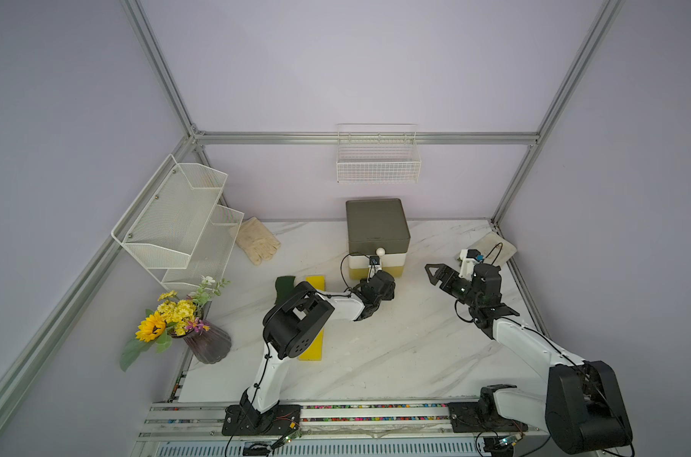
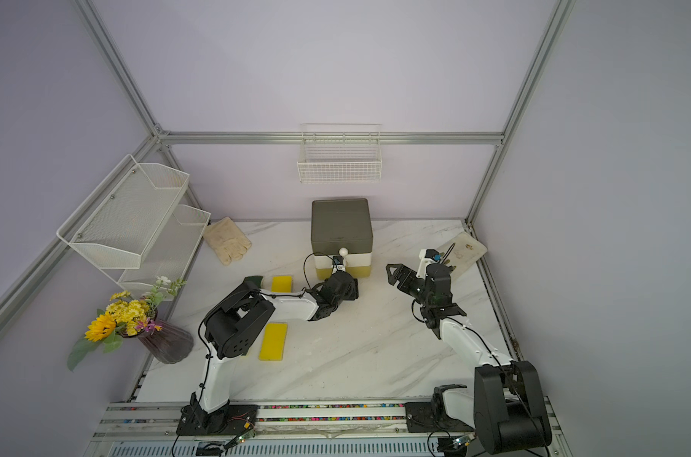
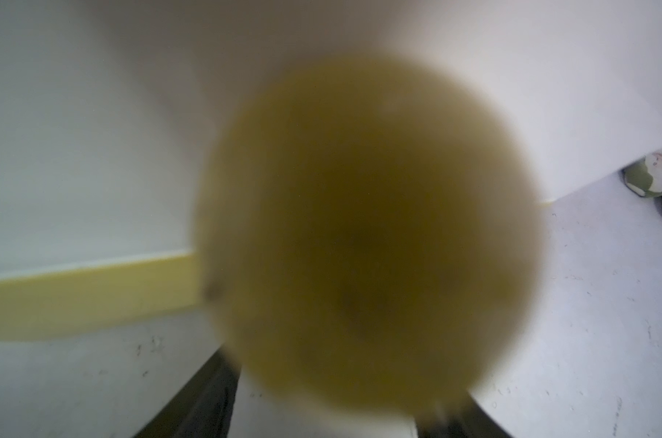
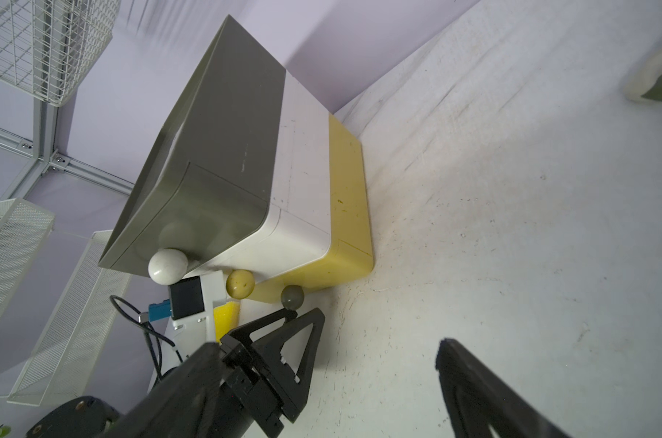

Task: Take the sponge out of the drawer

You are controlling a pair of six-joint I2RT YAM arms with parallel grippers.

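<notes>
The drawer box (image 1: 374, 221) stands at the back middle, with grey, white and yellow tiers and round knobs, as the right wrist view shows. My left gripper is at the front of the lowest tier, by its grey knob (image 4: 292, 298). A yellow knob (image 3: 363, 233) fills the left wrist view, blurred, hiding much of the space between the fingers. My right gripper (image 1: 434, 275) stands open and empty, right of the box. No sponge shows inside a drawer; the interior is hidden.
Yellow pieces (image 2: 273, 342) and a dark green piece lie left of the box. Gloves (image 1: 257, 241), wire shelves (image 1: 177, 213) and flowers (image 1: 170, 320) occupy the left. A pale item (image 2: 465, 250) lies at back right. The front middle is clear.
</notes>
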